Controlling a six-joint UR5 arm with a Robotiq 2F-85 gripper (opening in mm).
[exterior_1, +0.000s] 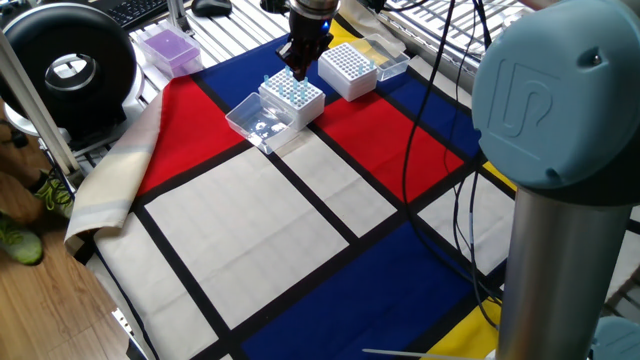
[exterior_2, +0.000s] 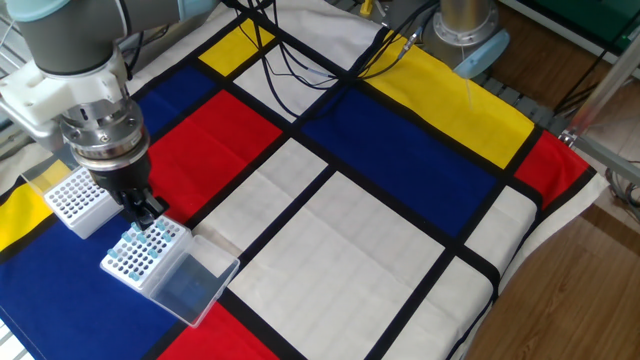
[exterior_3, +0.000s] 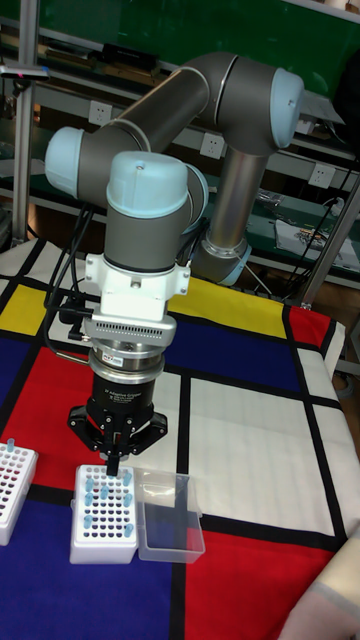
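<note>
A white tip rack holds several pale blue tips standing up from its holes. Its clear lid lies open at one side, as exterior view 2 also shows. My black gripper points straight down over the far edge of this rack, fingertips at about the height of the tip tops. The fingers appear close together, but whether anything thin sits between them is too small to make out. A second white rack stands close by, its clear lid folded open; one blue tip shows on it.
A purple-topped box sits beyond the cloth's edge. Black cables hang by the arm. Most of the patterned cloth is bare, though one corner is folded over.
</note>
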